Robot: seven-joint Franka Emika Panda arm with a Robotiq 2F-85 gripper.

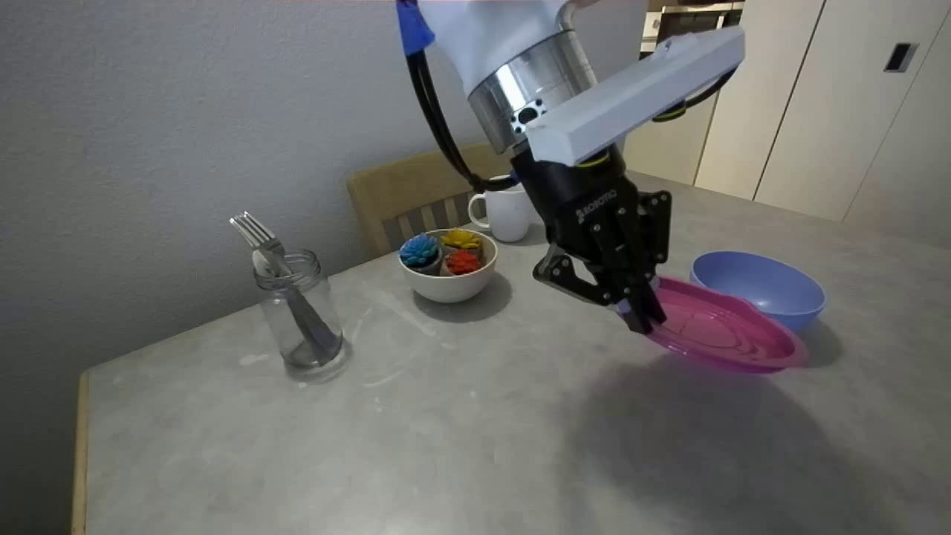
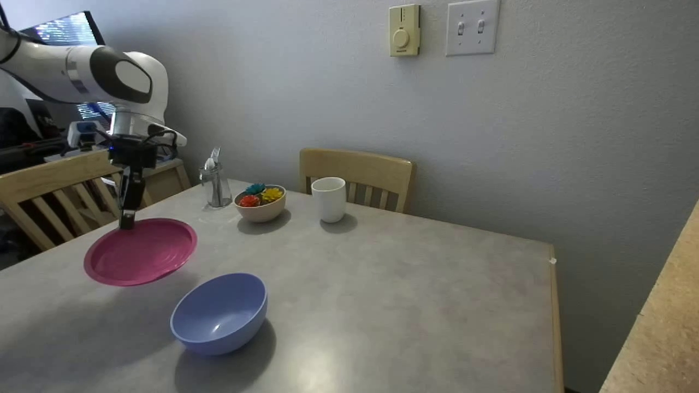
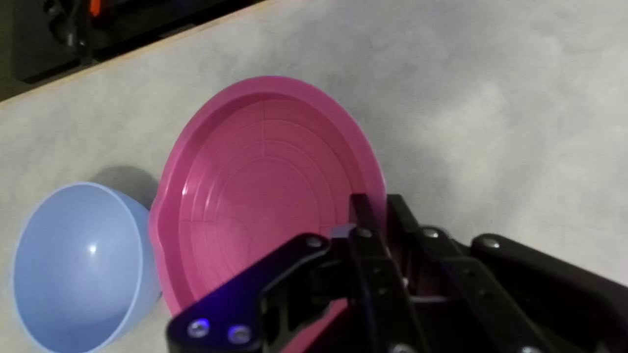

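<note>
A round pink plate (image 1: 713, 325) with a raised rim hangs above the table, its shadow cast below. My gripper (image 1: 643, 312) is shut on its near-left edge. Seen from the wrist, the gripper has the rim between its two fingers, and the plate (image 3: 265, 176) stretches away to the left. In the second exterior view the plate (image 2: 141, 252) is tipped a little, held at its far edge. The blue bowl (image 2: 223, 311) stands empty and upright on the table, close by the plate; in the wrist view the bowl (image 3: 82, 264) borders the plate's left side.
Against the wall side stand a glass jar (image 1: 299, 312) with cutlery, a white bowl (image 1: 452, 284) of colourful succulents and a white mug (image 2: 329, 198). Wooden chairs (image 2: 357, 167) stand behind the table. Bare tabletop (image 2: 426, 301) lies right of the blue bowl.
</note>
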